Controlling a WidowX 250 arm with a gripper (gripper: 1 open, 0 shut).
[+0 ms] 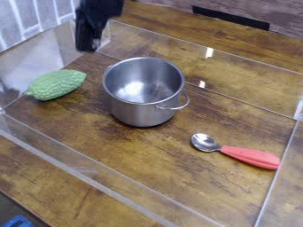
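Observation:
A green bumpy vegetable, like a bitter melon (56, 84), lies on the wooden table at the left. Right of it stands an empty steel pot (143, 92) with loop handles. A spoon with a red handle (246, 155) lies at the right. The dark gripper (88, 44) is at the top left, raised above and behind the vegetable and apart from it; it is blurred, and whether its fingers are open or shut is unclear.
Clear plastic panels edge the wooden work area (136, 177). The front and the back right of the table are bare. A blue object (17, 221) shows at the bottom left corner.

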